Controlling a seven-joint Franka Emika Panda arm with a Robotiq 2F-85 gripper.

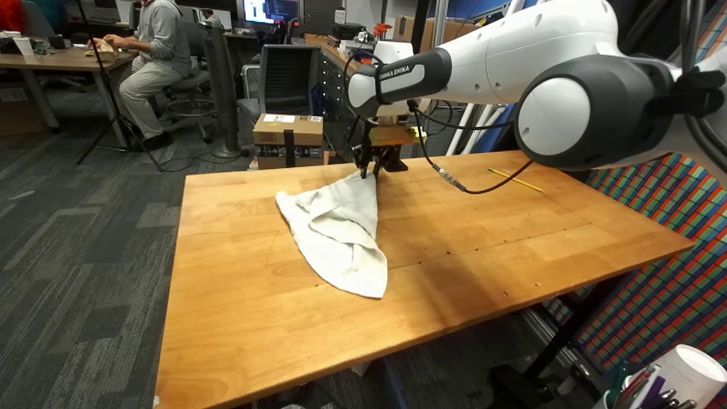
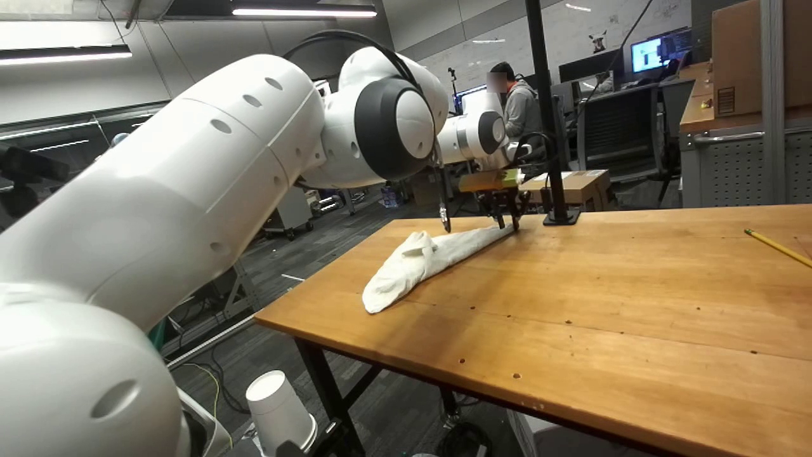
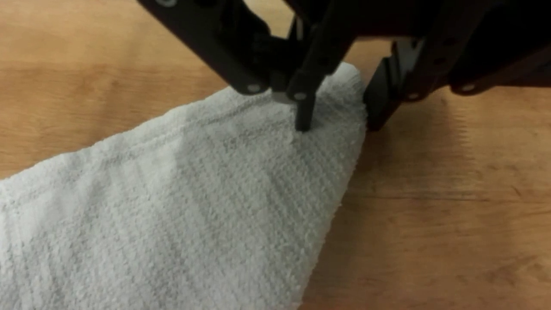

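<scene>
A whitish towel [image 1: 341, 235] lies crumpled and partly folded on the wooden table. Its narrow far corner points toward the table's back edge, where my gripper [image 1: 370, 173] is down at cloth level. In the wrist view the fingers of my gripper stand part open around the tip of the towel [image 3: 206, 206]. One finger [image 3: 304, 114] presses on the cloth, while the other finger [image 3: 378, 100] is just past its right edge. From the second exterior view, the gripper [image 2: 509, 226] is at the towel's thin far end; the towel [image 2: 419, 263] rests on the table there.
A yellow pencil [image 1: 515, 180] lies at the back right of the table [image 1: 477, 272]. A black post [image 2: 559, 217] stands at the table's edge close to the gripper. The right side and front of the tabletop are otherwise clear.
</scene>
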